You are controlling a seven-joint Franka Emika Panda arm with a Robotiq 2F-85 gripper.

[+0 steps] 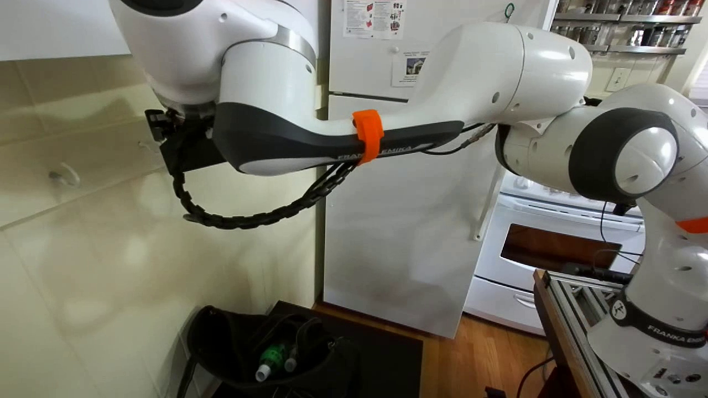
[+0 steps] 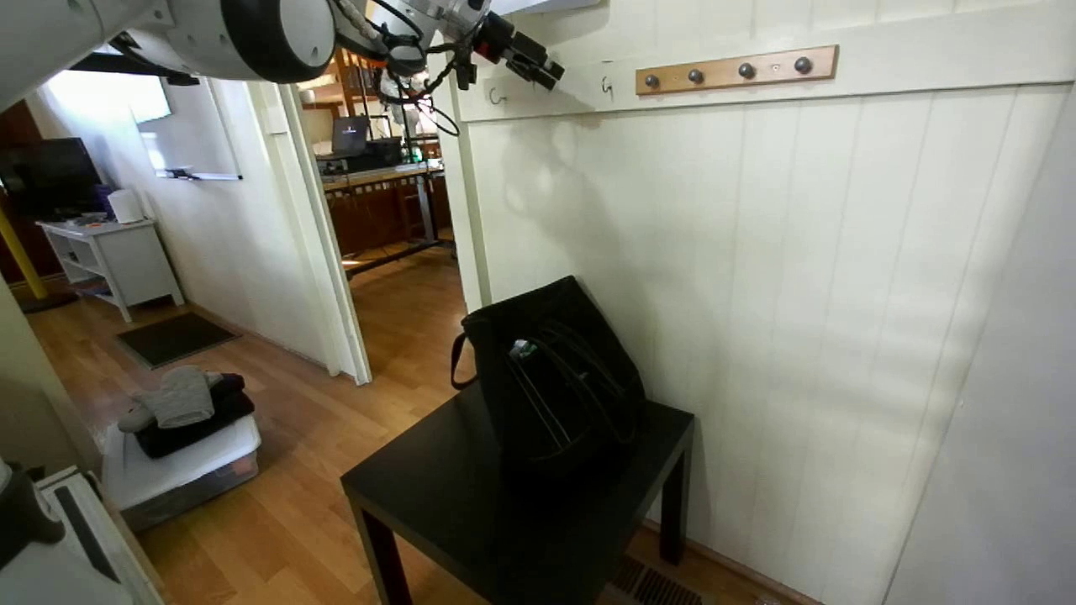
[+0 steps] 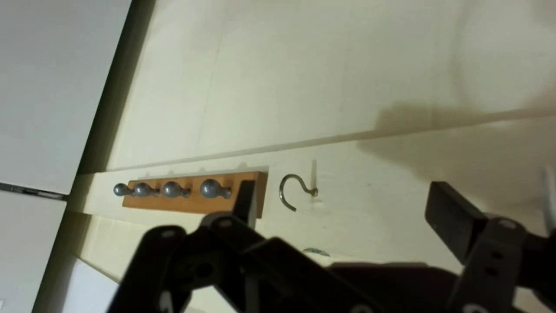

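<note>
A black bag point(image 2: 545, 403) leans against the wall on a dark table, with a strap loop point(image 2: 459, 358) at its left side. In exterior view 1 its mouth faces up, and a green bottle point(image 1: 272, 358) with a white cap lies inside. High above the bag, my gripper point(image 2: 550, 72) is at the height of the wall hooks. The wrist view shows my gripper open, its fingers wide apart with nothing between them. Beyond the gap, a metal hook point(image 3: 284, 188) sticks out from the wall board. No strap shows at the fingers.
A wooden rail point(image 2: 731, 72) with several dark knobs is mounted beside the hooks. The dark table point(image 2: 434, 484) has bare room in front of the bag. A white fridge point(image 1: 405, 219) stands close to the wall corner.
</note>
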